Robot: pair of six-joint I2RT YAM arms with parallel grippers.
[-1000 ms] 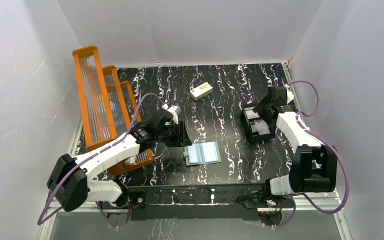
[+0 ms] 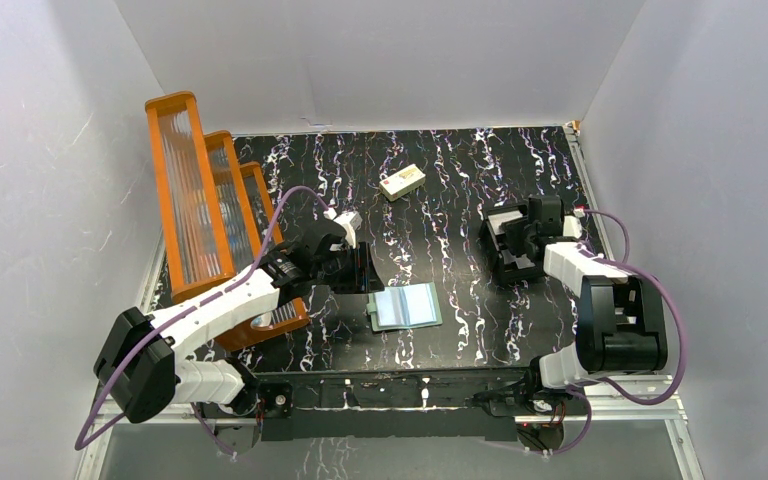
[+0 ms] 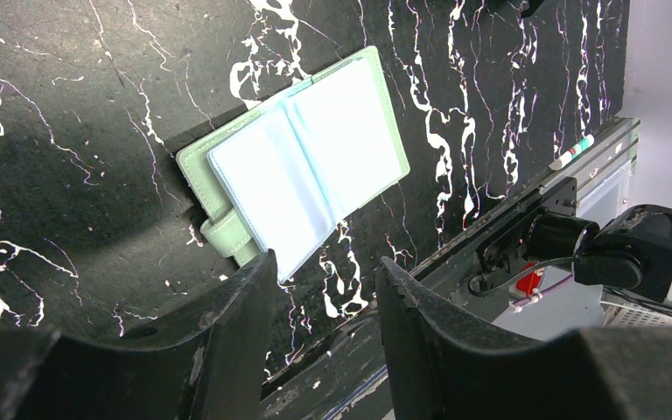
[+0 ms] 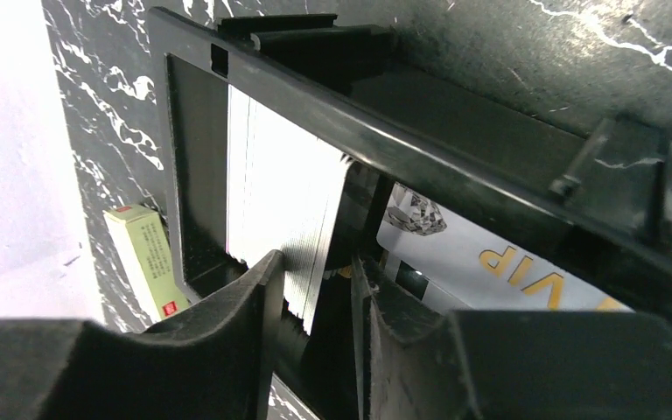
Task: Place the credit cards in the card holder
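Note:
The card holder point(image 2: 437, 319) lies open on the table, a light green cover with clear bluish-white sleeves point(image 3: 271, 179). Above its left side hangs my left gripper, open and empty. A black tray point(image 2: 501, 272) at the right holds the cards. In the right wrist view, a stack of white cards point(image 4: 271, 171) stands on edge in one compartment, and a card with gold VIP lettering point(image 4: 490, 249) lies in the other. My right gripper is down at the tray with its fingers apart; the stack's near end shows partly between them, its left finger overlapping the stack.
A small cream-coloured box point(image 2: 402, 182) sits at the back middle. Orange-framed racks point(image 2: 222, 215) stand along the left, close to the left arm. Between card holder and tray the dark marble-patterned table is clear. Walls enclose the back and sides.
My right gripper has come down and toward the front left, over the tray, covering more of it. The left arm, card holder and tray have stayed in place.

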